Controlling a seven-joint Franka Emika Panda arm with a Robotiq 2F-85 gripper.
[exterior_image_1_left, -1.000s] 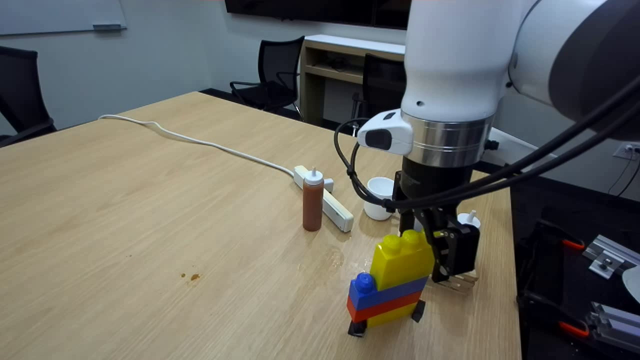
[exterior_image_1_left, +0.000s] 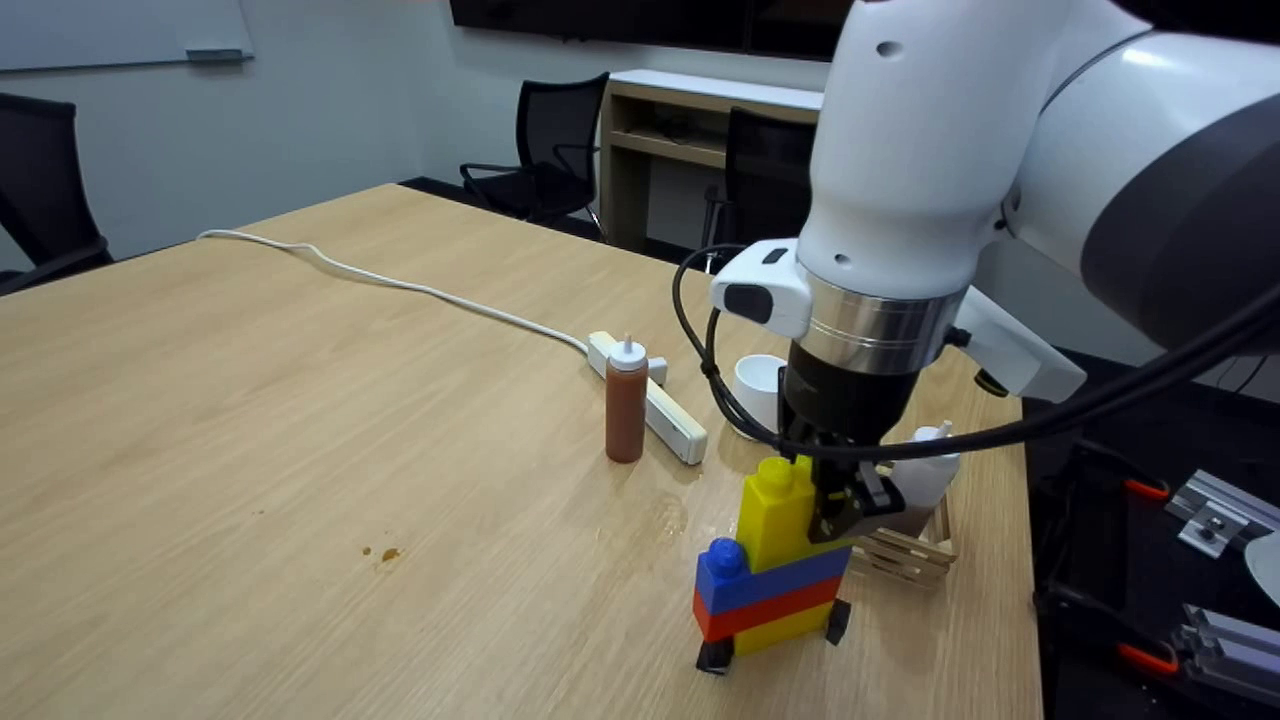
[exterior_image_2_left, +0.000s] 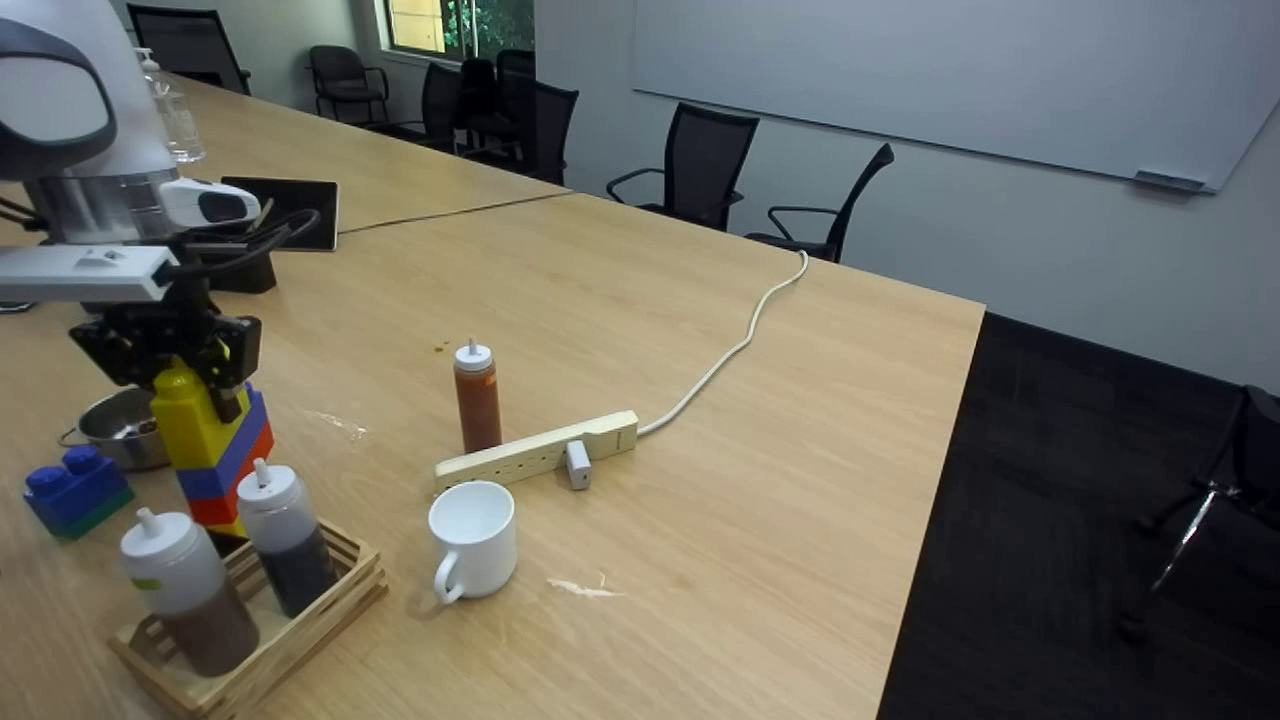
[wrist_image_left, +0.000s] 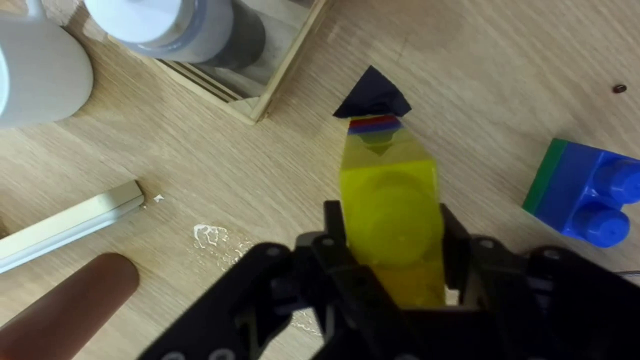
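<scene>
A stack of toy bricks stands on the table in exterior view 1: a yellow brick (exterior_image_1_left: 777, 510) on top, a blue layer (exterior_image_1_left: 768, 582) and a red layer (exterior_image_1_left: 768, 614) beneath, and yellow at the bottom. Dark pieces show at the foot of the stack. My gripper points down over the upper yellow brick (wrist_image_left: 393, 198), one finger on each side of it. Both fingers look very close to its sides; whether they press on it cannot be told. In exterior view 2 the fingers partly hide the brick's top.
A wooden crate (exterior_image_2_left: 342, 612) with two sauce bottles sits close beside the stack. Nearby are a blue-and-green brick (exterior_image_2_left: 78, 490), a metal pot (exterior_image_2_left: 126, 426), a white mug (exterior_image_2_left: 474, 540), a power strip (exterior_image_2_left: 540, 450) and a brown bottle (exterior_image_2_left: 477, 402). Beyond these the table is largely clear.
From behind and beside the stack, my gripper has moved left in exterior view 1, and its fingers now straddle the top yellow brick. The lower layers remain in place.
</scene>
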